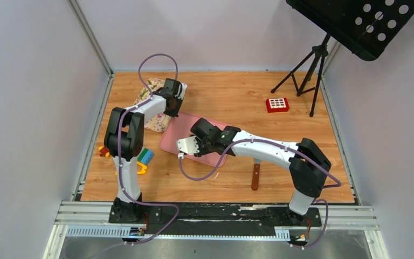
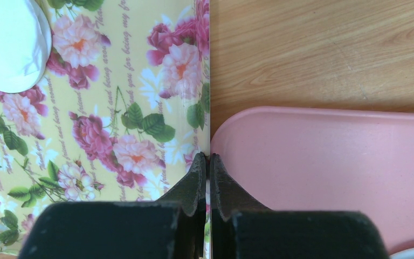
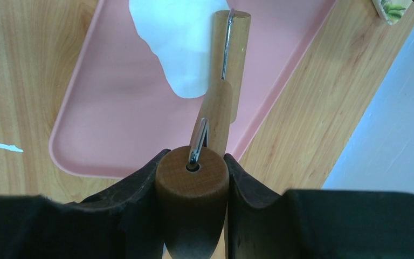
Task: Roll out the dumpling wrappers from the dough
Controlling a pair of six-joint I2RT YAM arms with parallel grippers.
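A flattened white dough sheet (image 3: 172, 43) lies on the pink tray (image 1: 170, 141), under the wooden rolling pin (image 3: 234, 54). My right gripper (image 1: 191, 151) is over the tray, its fingers round the pin's near roller; the fingertips are hidden behind it. My left gripper is shut with nothing visible between its fingers, at the border of the floral mat (image 2: 113, 91) and the tray. White wrappers (image 2: 8, 40) lie stacked on the mat in the left wrist view.
A spatula (image 1: 255, 175) lies right of the tray, a red block (image 1: 277, 105) behind it, and toy bricks (image 1: 144, 156) at left. A black stand (image 1: 315, 75) occupies the back right. A thin dough scrap (image 3: 0, 144) lies beside the tray.
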